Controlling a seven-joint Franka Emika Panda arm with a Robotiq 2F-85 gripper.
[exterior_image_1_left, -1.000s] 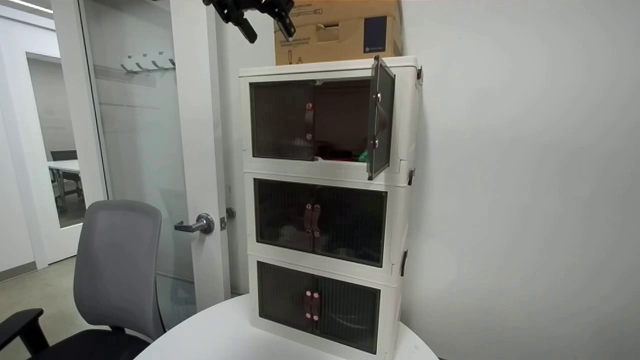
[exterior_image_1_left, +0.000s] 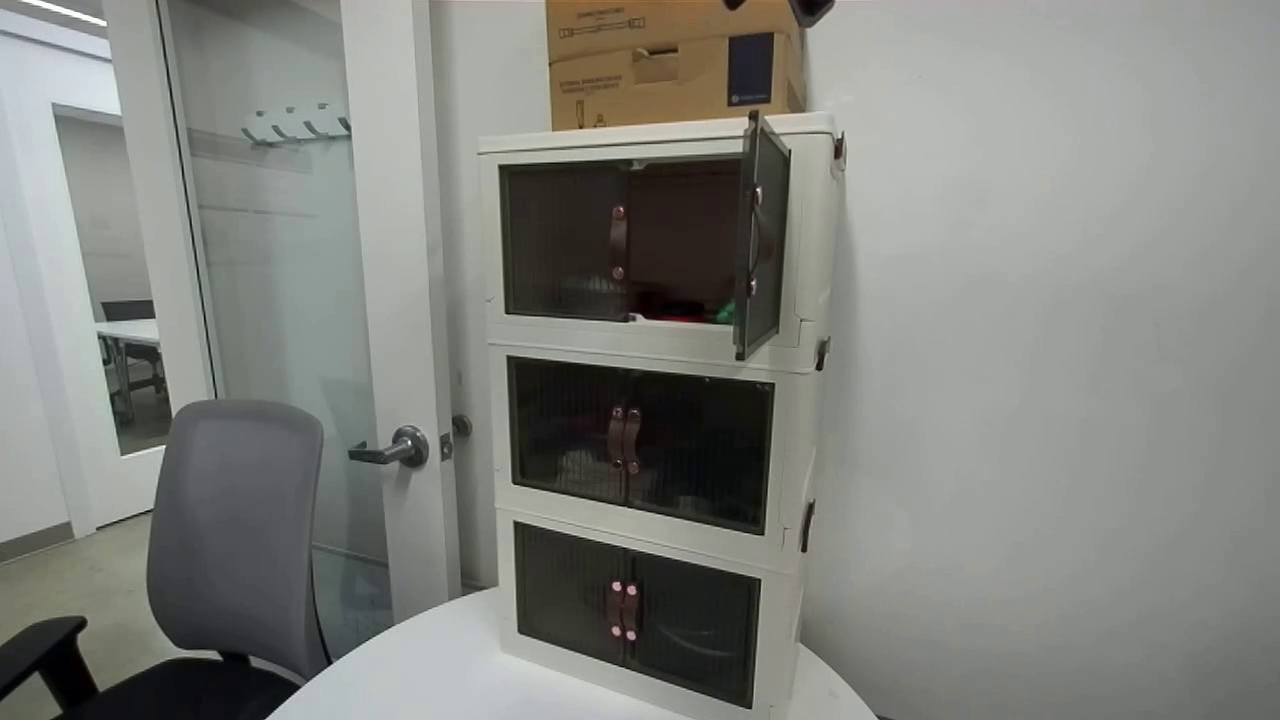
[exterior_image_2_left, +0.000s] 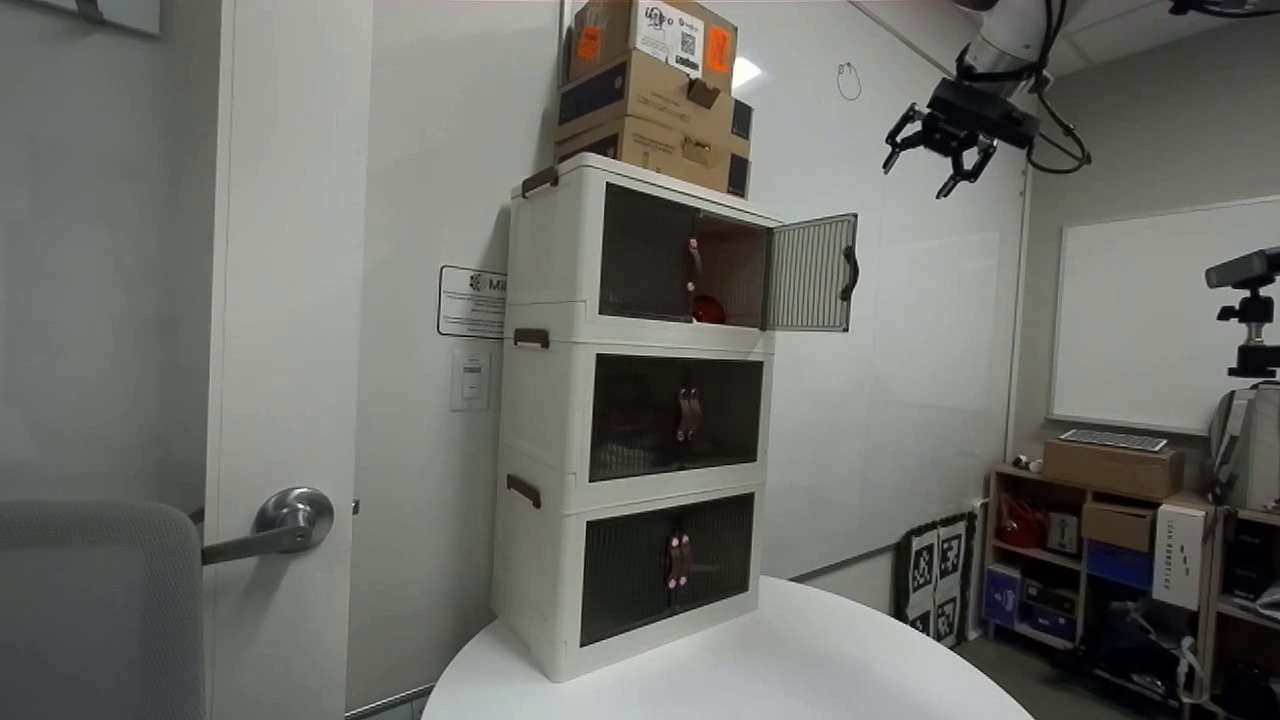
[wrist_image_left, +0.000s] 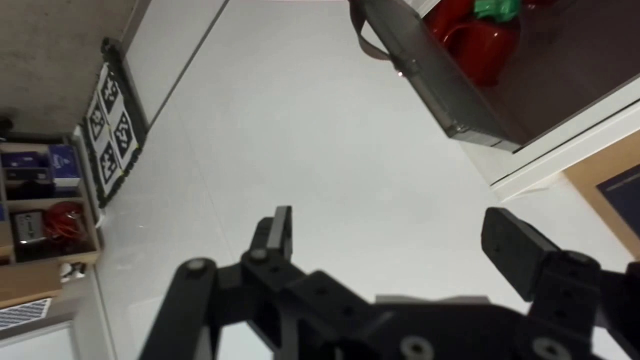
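Note:
A white cabinet (exterior_image_1_left: 654, 342) of three stacked units stands on a round white table. Its top right door (exterior_image_2_left: 816, 274) is swung wide open; the other doors are closed. Inside the top unit lie a red item (wrist_image_left: 481, 51) and a green item (wrist_image_left: 496, 8). My gripper (exterior_image_2_left: 918, 170) hangs in the air to the right of the cabinet, higher than the open door. Its fingers (wrist_image_left: 279, 234) are spread apart with nothing between them. At the top edge of the first exterior view, only a dark bit of it shows.
Cardboard boxes (exterior_image_2_left: 654, 96) are stacked on top of the cabinet. A grey chair (exterior_image_1_left: 234, 528) and a door with a lever handle (exterior_image_1_left: 396, 448) are at the left. Shelves (exterior_image_2_left: 1086, 540) stand far right. The white wall beside the open door is clear.
In the first exterior view, my gripper has moved right from above the cabinet's left part, almost out of the frame at the top. The cabinet doors look unchanged.

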